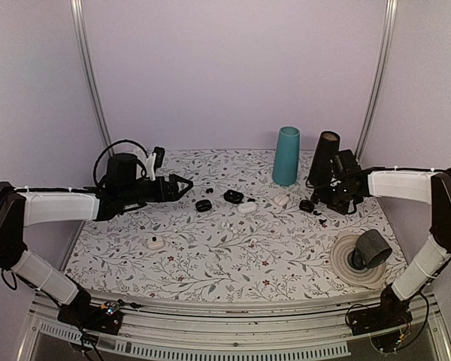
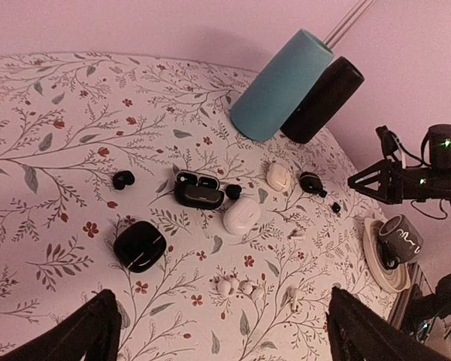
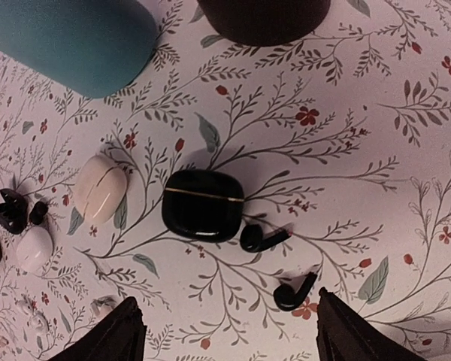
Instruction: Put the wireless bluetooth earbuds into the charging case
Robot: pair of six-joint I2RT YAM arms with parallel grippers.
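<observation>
A closed black case [image 2: 140, 246] lies at the left of the table's middle, with a small black earbud [image 2: 122, 180] behind it. An open black case [image 2: 198, 189] stands farther right, and another earbud [image 2: 233, 192] is at its side. Another closed black case [image 3: 204, 205] lies at the right. One black earbud [image 3: 261, 238] rests by its front right corner and a second earbud [image 3: 295, 292] lies farther forward. My left gripper hangs open over the left side. On the right, my right gripper has its fingers apart, empty, above the table in front of that case.
A white case [image 2: 242, 216], a pale pink case [image 2: 278, 176] and small white earbuds [image 2: 228, 286] lie around the middle. Behind stand a teal vase [image 1: 286, 156] and a dark vase [image 1: 325, 158]. A plate [image 1: 338, 263] with a tipped mug [image 1: 373, 248] fills the front right.
</observation>
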